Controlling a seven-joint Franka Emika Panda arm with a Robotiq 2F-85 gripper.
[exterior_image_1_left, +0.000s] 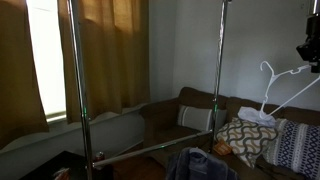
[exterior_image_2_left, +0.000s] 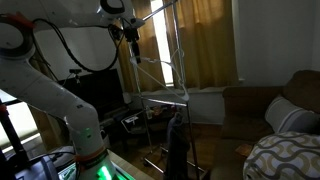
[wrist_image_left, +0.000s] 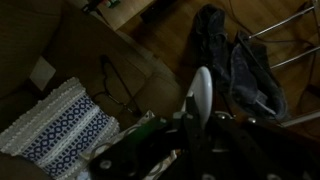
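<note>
A white plastic hanger (exterior_image_1_left: 288, 74) is held in the air at the right edge of exterior view 1, its hook pointing left. My dark gripper (exterior_image_1_left: 312, 52) is shut on it there, partly cut off by the frame. In the wrist view a white length of the hanger (wrist_image_left: 203, 95) sticks out past the gripper; the grip itself is dark and hard to make out. A chrome clothes rack (exterior_image_1_left: 217, 70) stands left of the hanger, apart from it. In exterior view 2 the gripper (exterior_image_2_left: 130, 30) is high, near the rack's top.
Behind stands a brown sofa (exterior_image_1_left: 165, 122) with patterned pillows (exterior_image_1_left: 247, 137) and a white cloth (exterior_image_1_left: 256, 117). Dark clothing (exterior_image_1_left: 198, 165) is low by the rack. Yellow-brown curtains (exterior_image_1_left: 110, 60) flank the window.
</note>
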